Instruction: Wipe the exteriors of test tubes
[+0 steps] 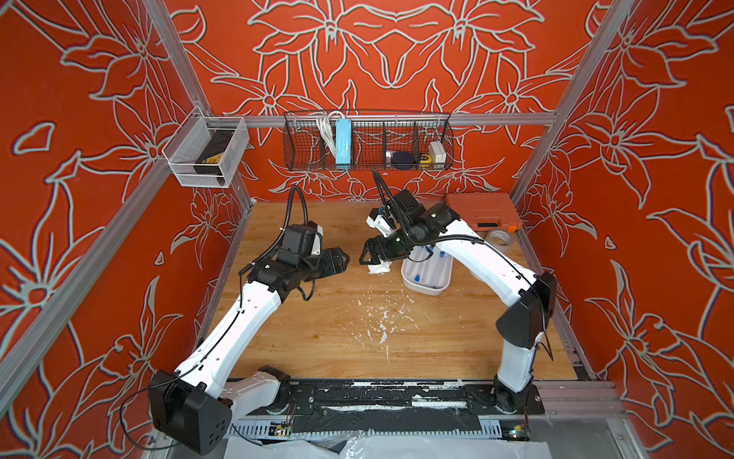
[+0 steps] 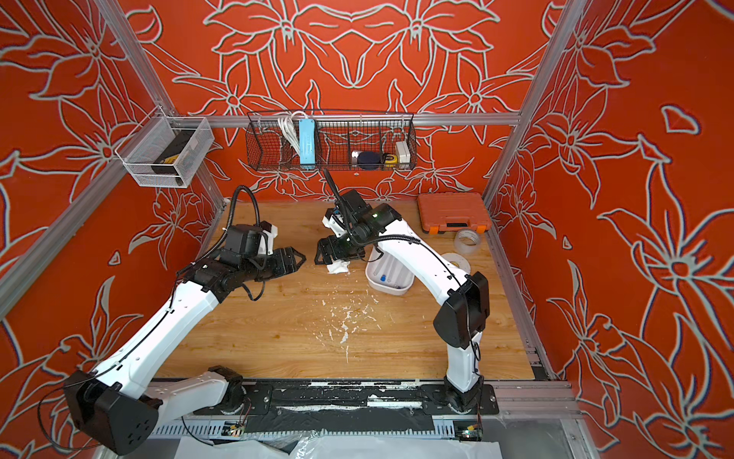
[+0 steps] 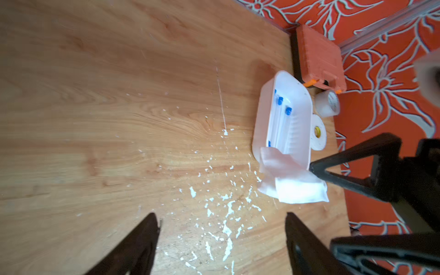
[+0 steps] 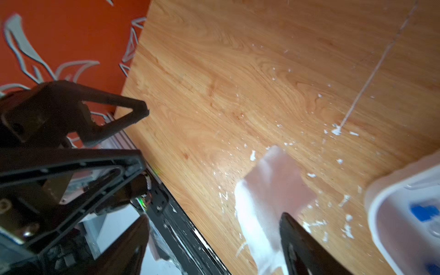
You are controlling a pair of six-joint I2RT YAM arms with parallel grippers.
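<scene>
Clear test tubes [image 3: 276,120] with blue caps [image 3: 288,111] lie in a white tray [image 3: 260,120]. My left gripper stands open left of the tray, the space between its fingers empty. Facing it, my right gripper is open too. A white tissue [image 3: 298,185] is at the tip of one of its fingers [image 3: 357,153] and hangs below it; the other finger stands well apart. In the right wrist view the tissue [image 4: 270,197] shows beside that fingertip, above the table. How it stays on the finger cannot be made out. Neither gripper has a tube.
White flakes [image 1: 382,315] are scattered over the middle of the table. An orange case [image 1: 481,208] and tape rolls [image 2: 467,241] stand at the back right. The right forearm passes over part of the tray. The table's front left is clear.
</scene>
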